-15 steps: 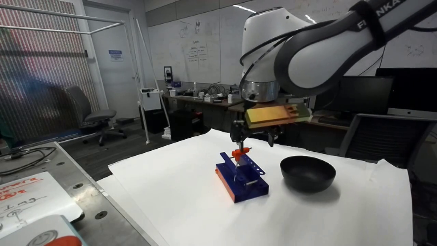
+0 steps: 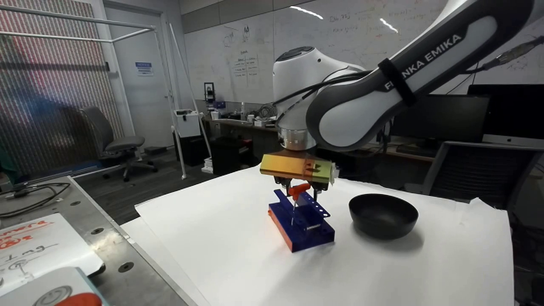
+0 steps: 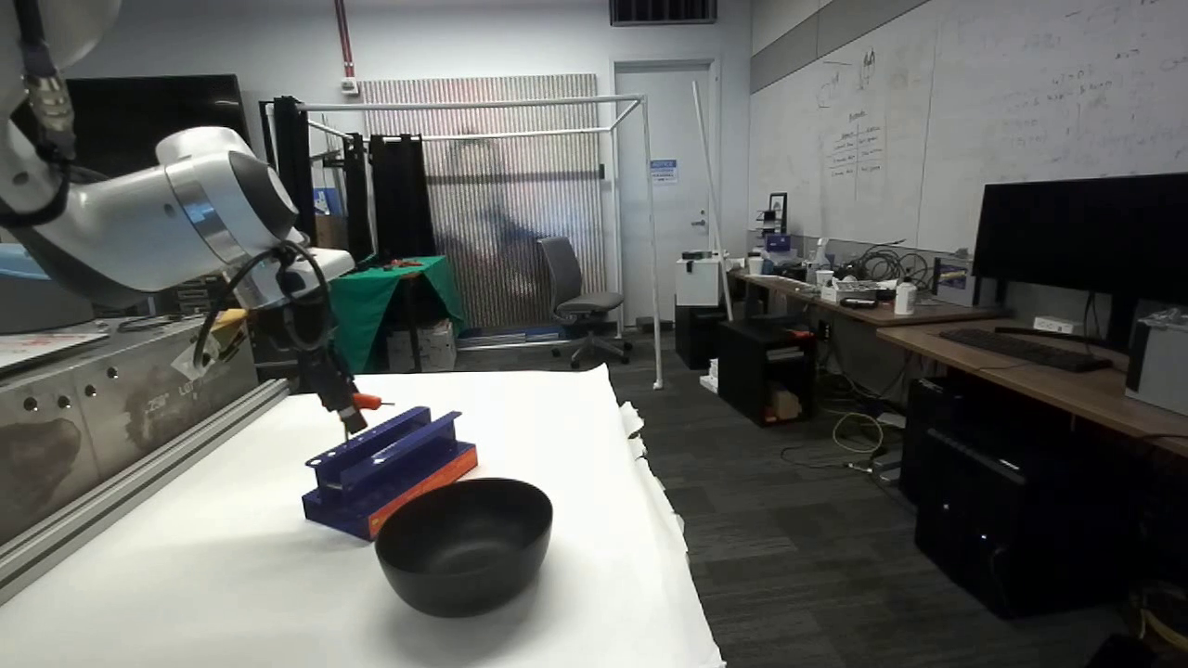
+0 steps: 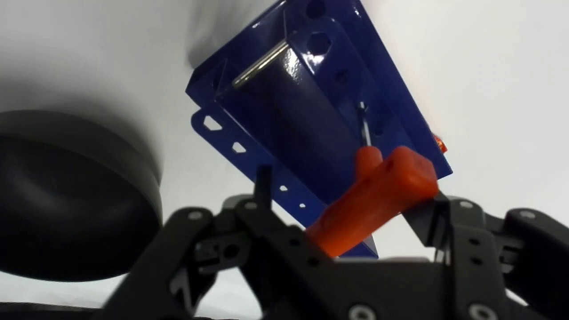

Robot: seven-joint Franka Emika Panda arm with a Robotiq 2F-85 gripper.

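Note:
An orange T-handled tool [image 4: 373,200] has its thin metal shaft standing in a hole of the dark blue holder [image 4: 298,117]. My gripper is over the holder with its fingers apart, one finger on each side of the orange handle. In the wrist view the handle's far end lies close to the right finger [image 4: 426,216], and contact cannot be made out; a clear gap separates it from the left finger [image 4: 262,186]. From the first exterior view, the gripper [image 2: 301,193] hangs low around the handle [image 2: 299,190].
A black bowl [image 2: 383,216] rests on the white-covered table [image 2: 219,245], a short way to the side of the holder. The bowl looks empty in the second exterior view. White surface around both is clear. A metal bench [image 2: 122,265] borders the table.
My gripper has come down and leftward in the first exterior view, and turned, bringing its fingers to either side of the handle. The handle's orientation looks slightly changed; holder and bowl stayed put.

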